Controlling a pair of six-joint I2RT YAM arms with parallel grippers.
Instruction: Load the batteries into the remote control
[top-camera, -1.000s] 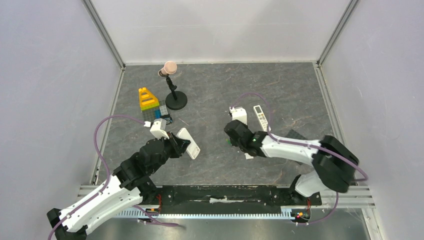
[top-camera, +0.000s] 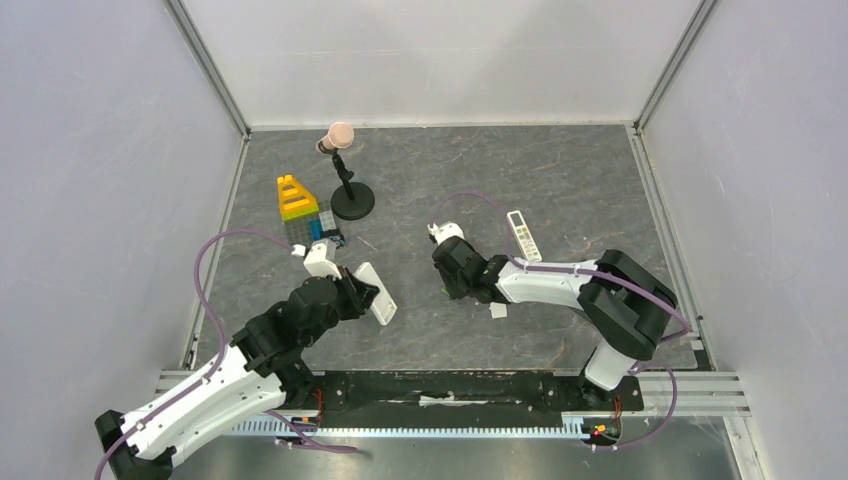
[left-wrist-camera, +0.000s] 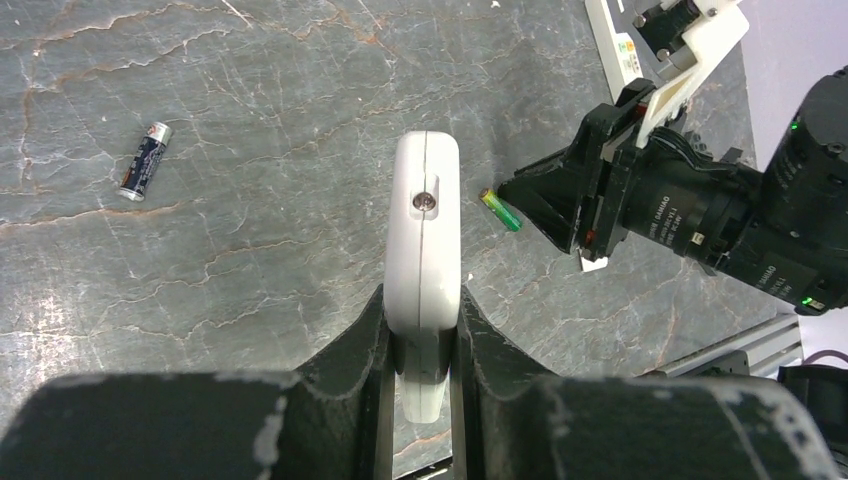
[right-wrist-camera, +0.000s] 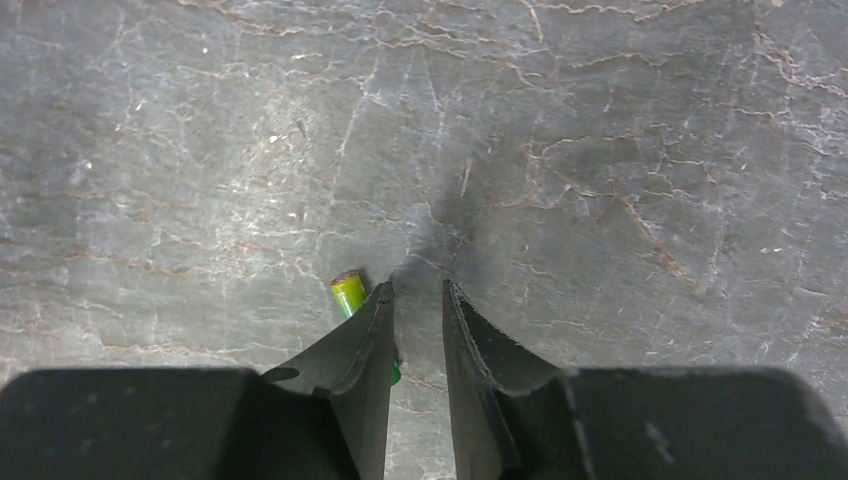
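Note:
My left gripper is shut on a white remote (left-wrist-camera: 423, 240), held upright on edge, also seen in the top view (top-camera: 378, 293). A dark battery (left-wrist-camera: 146, 160) lies on the table left of it in the left wrist view. A green battery lies under my right gripper, whose two fingertips (right-wrist-camera: 417, 293) point down just beside it, a small gap between them; in the right wrist view the battery (right-wrist-camera: 349, 293) is partly behind the left finger, not held.
A second remote (top-camera: 524, 236) lies at the right. A black stand with a pink head (top-camera: 352, 200) and colourful bricks (top-camera: 297, 200) are at the back left. A small white piece (top-camera: 499, 311) lies near the right arm. The centre back is clear.
My right gripper has moved left over the green battery, sinking toward the table. The left gripper and held remote have shifted very slightly.

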